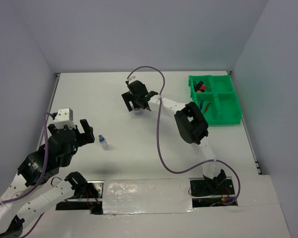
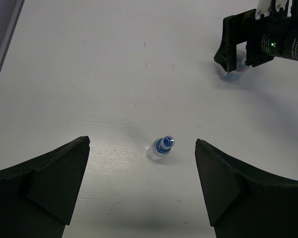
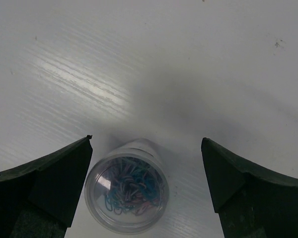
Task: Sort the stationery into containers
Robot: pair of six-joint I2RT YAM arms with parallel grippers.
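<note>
A clear round container of coloured paper clips [image 3: 126,193] stands between the open fingers of my right gripper, which is over it at the middle back of the table in the top view. A small clear bottle with a blue cap [image 2: 160,151] stands at the left front, between and beyond the open fingers of my left gripper as seen in the left wrist view. The green divided tray [image 1: 226,111] at the right holds red, black and blue items in its left compartments.
The white table [image 1: 89,89] is otherwise clear. Grey walls surround it at the back and both sides.
</note>
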